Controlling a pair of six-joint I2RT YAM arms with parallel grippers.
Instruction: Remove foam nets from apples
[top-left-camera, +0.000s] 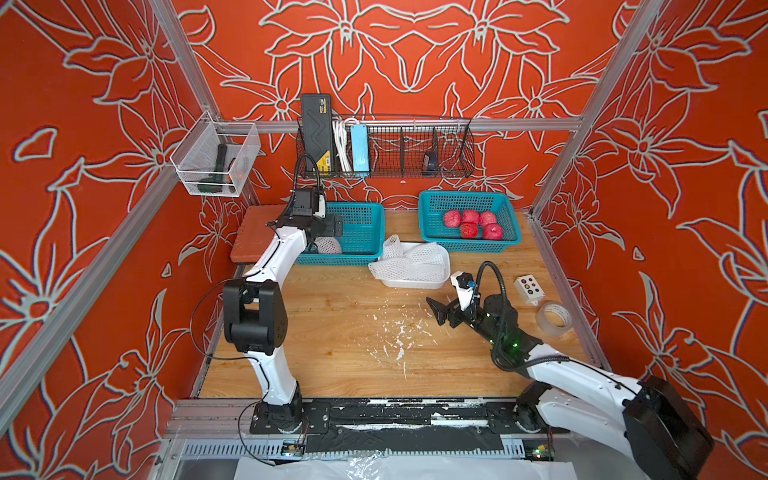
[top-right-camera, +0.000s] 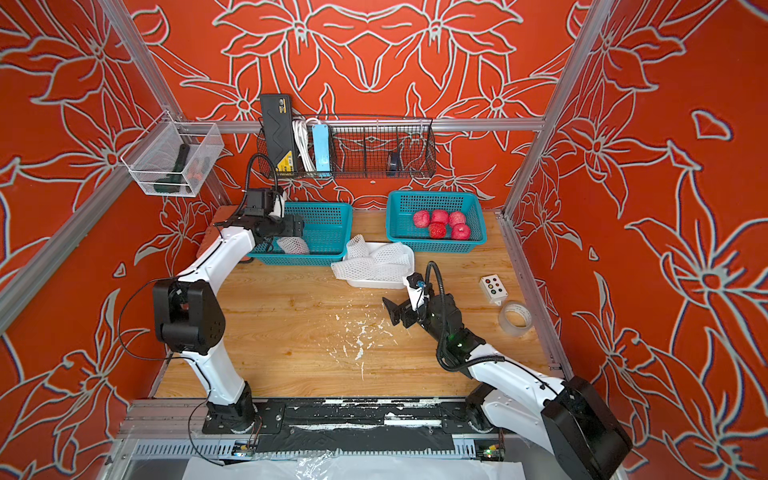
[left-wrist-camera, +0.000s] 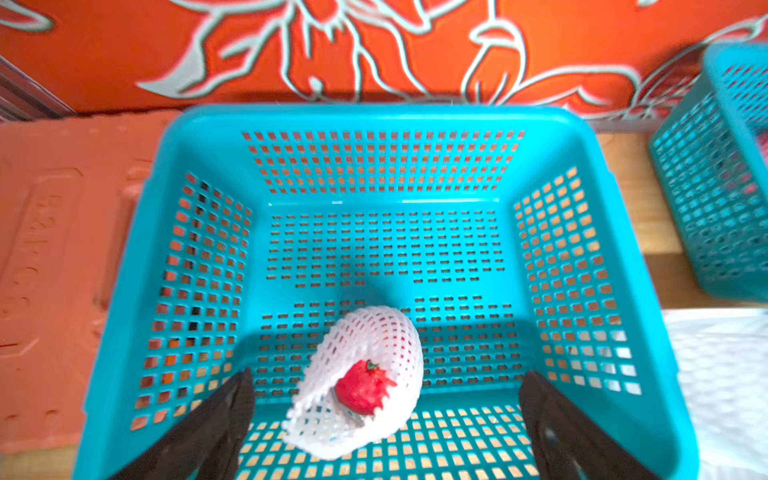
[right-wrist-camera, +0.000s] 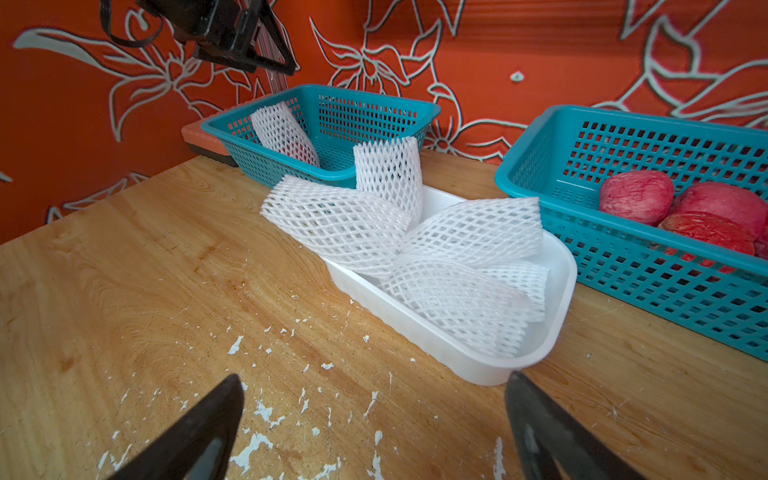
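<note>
One red apple (left-wrist-camera: 364, 386) in a white foam net (left-wrist-camera: 384, 336) lies in the left teal basket (left-wrist-camera: 608, 232). My left gripper hangs open above it. Empty foam nets (right-wrist-camera: 472, 228) lie heaped in a white tray (right-wrist-camera: 424, 328) at the middle of the table. Several bare red apples (right-wrist-camera: 636, 196) sit in the right teal basket (right-wrist-camera: 544, 136). My right gripper is open over the wooden table, in front of the tray, with nothing between its fingers.
An orange case (top-left-camera: 248, 236) lies at the far left. A small button box (top-left-camera: 529, 289) and a tape roll (top-left-camera: 554, 318) are at the right. The front middle of the table (top-right-camera: 296, 320) is clear apart from white marks. Wire and clear baskets hang above.
</note>
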